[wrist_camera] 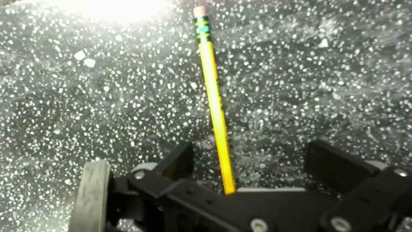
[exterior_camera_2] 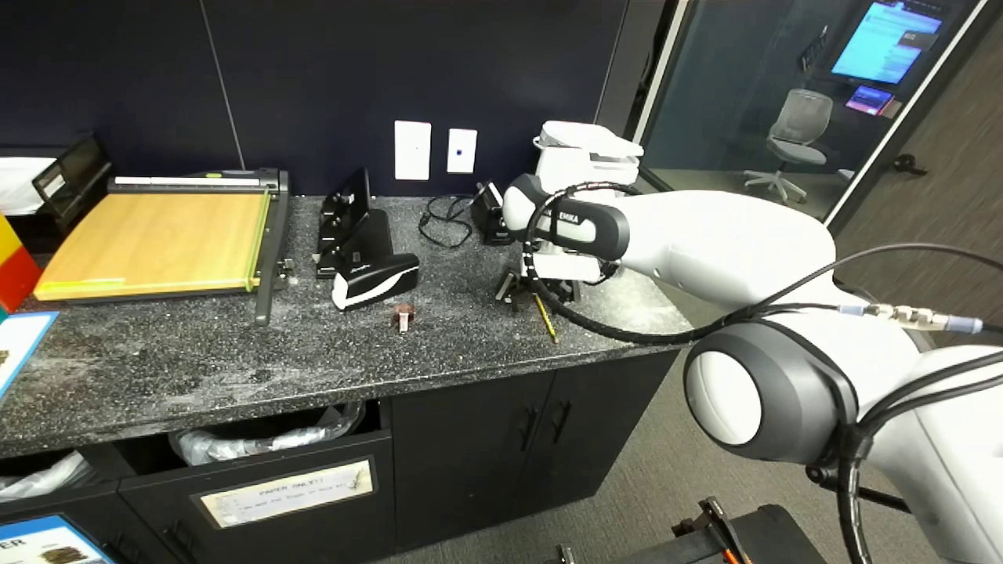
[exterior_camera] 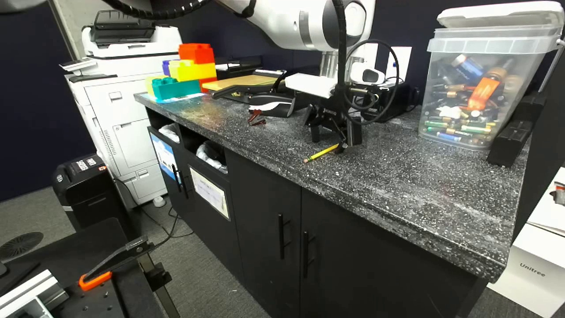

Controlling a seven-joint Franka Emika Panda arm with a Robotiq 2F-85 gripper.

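Note:
A yellow pencil (wrist_camera: 214, 96) with a pink eraser lies flat on the speckled dark counter (wrist_camera: 116, 116). My gripper stands open low over the counter, its two black fingers well apart. In the wrist view the pencil runs into the space between them, closer to the left finger (wrist_camera: 181, 160), touching neither that I can see. Its near end is hidden behind the gripper body. From the side, the pencil (exterior_camera: 321, 153) pokes out from under the gripper (exterior_camera: 331, 140) with its eraser end towards the counter's front edge.
Behind the gripper sits a black pencil sharpener (exterior_camera_2: 489, 215) with a cord. A stapler (exterior_camera_2: 376, 280), a reddish-brown clip (exterior_camera_2: 403, 316) and a paper cutter (exterior_camera_2: 155, 240) lie to its left. A clear bin of batteries stands at the counter's right end.

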